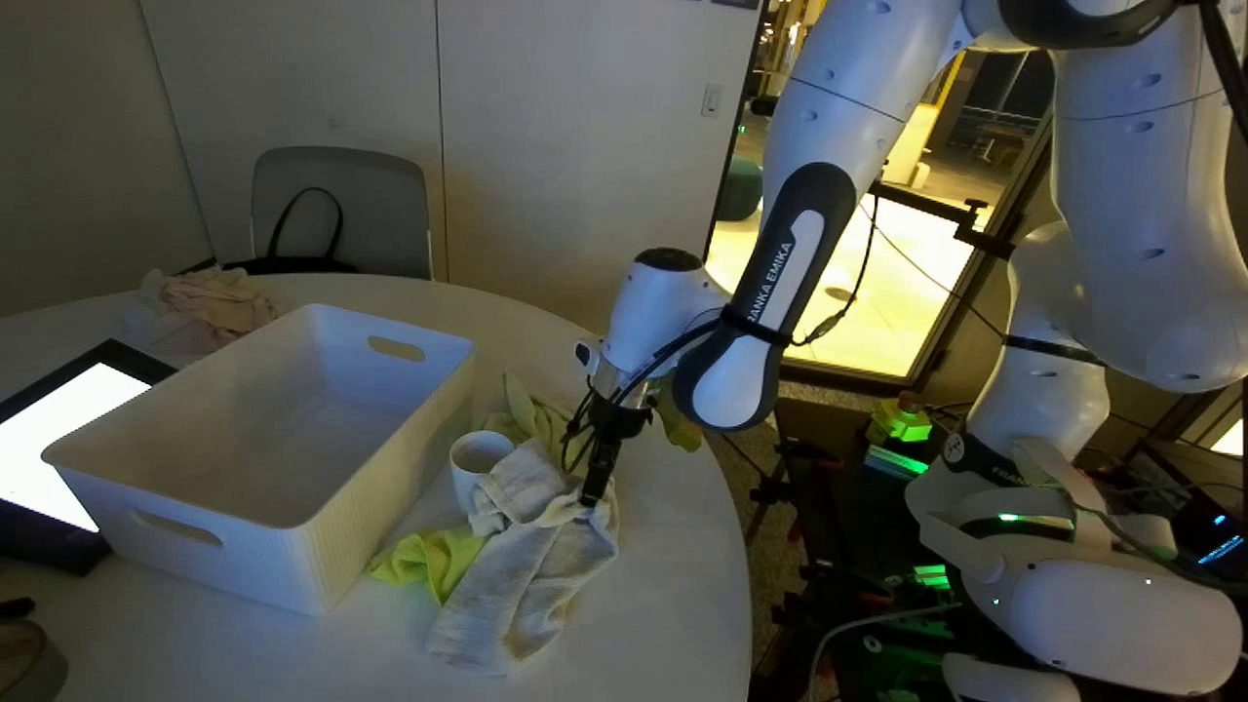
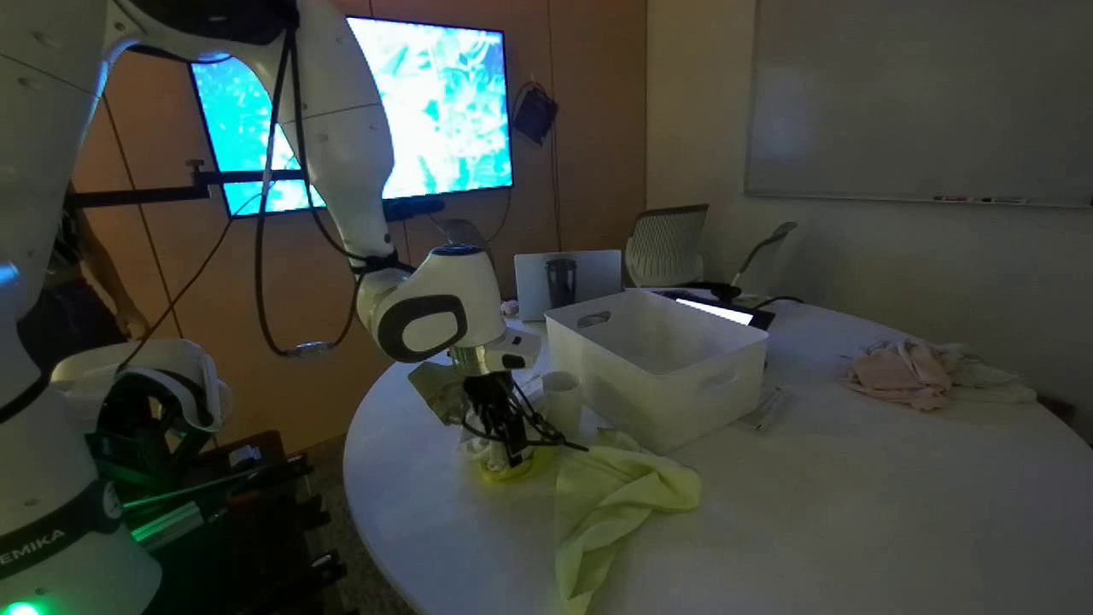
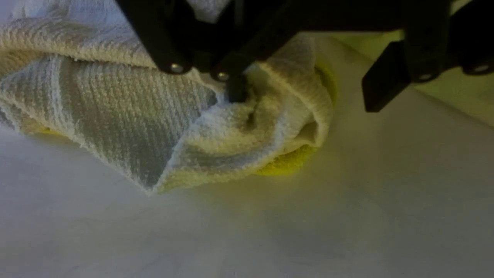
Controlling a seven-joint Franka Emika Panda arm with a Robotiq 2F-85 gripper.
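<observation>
A pale ribbed towel (image 1: 526, 585) lies crumpled on the table, partly over yellow cloth (image 1: 427, 560). My gripper is partly open low over the towel's end. In the wrist view, one fingertip (image 3: 237, 88) presses against the towel's folds, while the other finger (image 3: 384, 81) stands clear over bare table. The towel's end (image 3: 278, 120) bulges between them without being clamped. Beside the towel stands a white cup (image 1: 477, 450). Yellow-green cloth (image 2: 620, 492) spreads over the table near the gripper. An open white bin (image 1: 298, 532) stands close by.
A pinkish cloth pile (image 2: 907, 374) lies away from the bin, and a bright-screened device (image 1: 58, 450) sits against the bin's other side. The table (image 2: 840, 512) has wide bare room in front of the pile.
</observation>
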